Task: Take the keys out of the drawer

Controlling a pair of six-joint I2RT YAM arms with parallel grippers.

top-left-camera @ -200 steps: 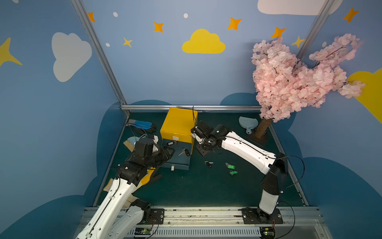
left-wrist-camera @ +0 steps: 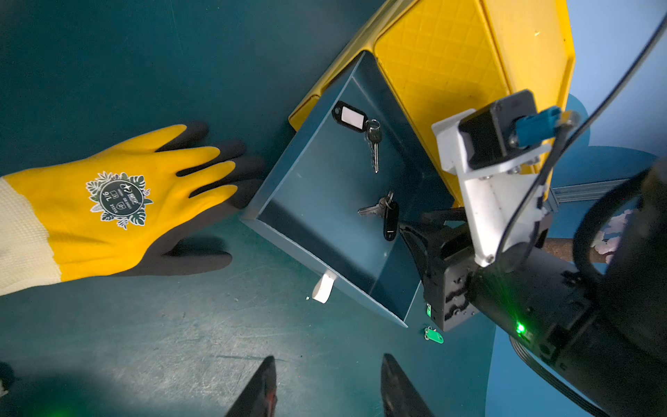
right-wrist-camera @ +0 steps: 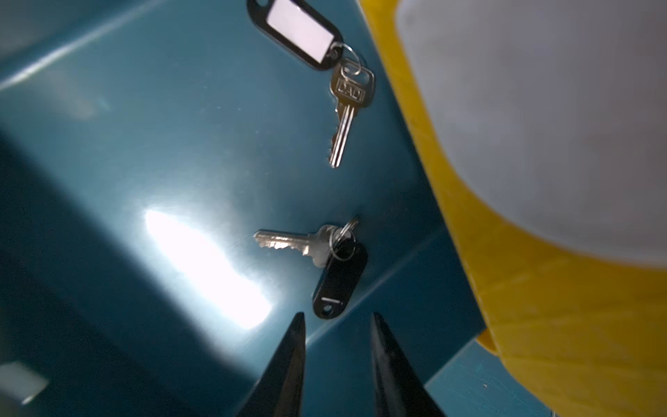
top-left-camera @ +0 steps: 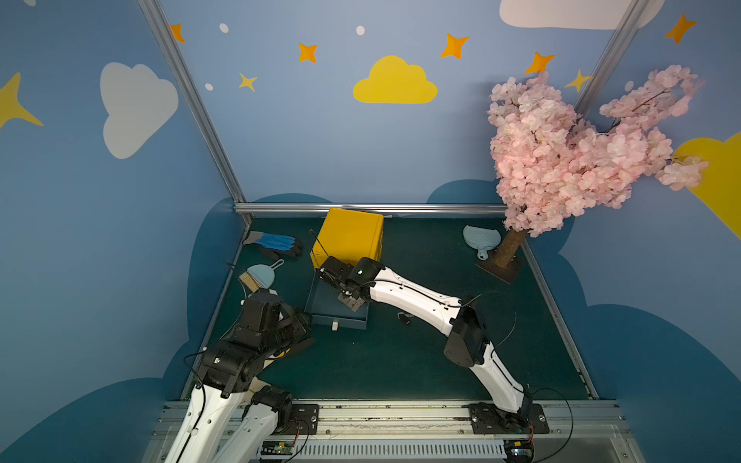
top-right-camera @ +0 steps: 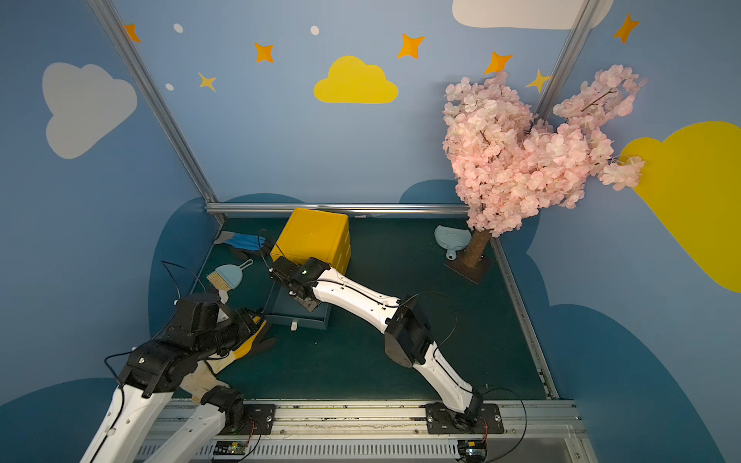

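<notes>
Two keys with black tags lie on the floor of the pulled-out blue drawer (left-wrist-camera: pixel 316 191). One key (right-wrist-camera: pixel 342 118) with a white-labelled tag is near the yellow cabinet (top-left-camera: pixel 351 231); the other key (right-wrist-camera: pixel 295 241), with a plain black tag (right-wrist-camera: pixel 340 278), lies beside the drawer's side wall. My right gripper is over the drawer, its fingers apart, just short of the plain black tag in its own view, with nothing between them. Left of the drawer, my left gripper stands open and empty over bare floor.
A yellow glove (left-wrist-camera: pixel 118 201) lies left of the drawer. Green-tagged keys (left-wrist-camera: pixel 433 335) and a dark key set (top-left-camera: pixel 404 318) lie on the floor to its right. A dustpan (top-left-camera: pixel 482 240) and tree trunk (top-left-camera: pixel 507 253) stand at the back right.
My right arm has swung left from beside the cabinet to over the drawer, hiding the keys from above. My left arm has drawn back left, away from the drawer.
</notes>
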